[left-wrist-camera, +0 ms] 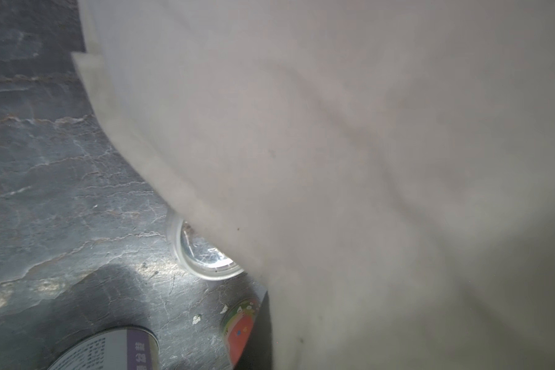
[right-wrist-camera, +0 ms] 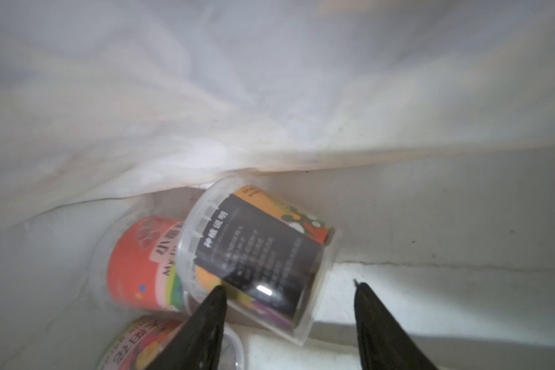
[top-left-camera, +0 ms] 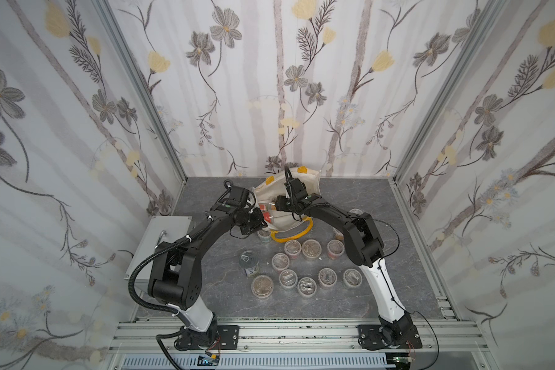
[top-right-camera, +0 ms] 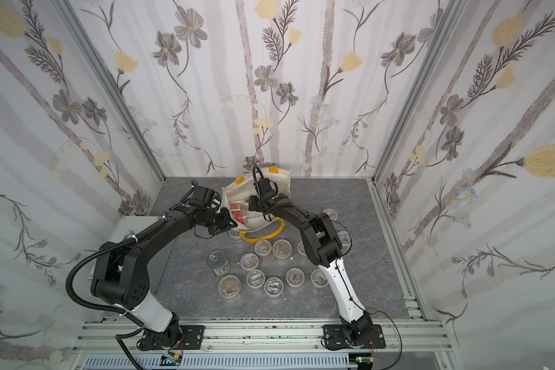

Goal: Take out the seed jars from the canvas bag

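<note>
The canvas bag point(top-left-camera: 308, 185) with yellow handles lies tilted at the back centre, its mouth open. My left gripper point(top-left-camera: 257, 219) is at the bag's left rim, shut on the bag's cloth, which fills most of the left wrist view. My right gripper is inside the bag, fingers apart beside a dark-labelled seed jar point(right-wrist-camera: 259, 252); whether it grips anything is unclear. A red-labelled jar point(right-wrist-camera: 138, 262) and another jar point(right-wrist-camera: 135, 345) lie near it in the bag.
Several seed jars point(top-left-camera: 311, 248) stand across the front and right of the grey table point(top-left-camera: 382, 203). A can point(top-left-camera: 249, 263) stands at front left, a white box point(top-left-camera: 148, 246) at far left.
</note>
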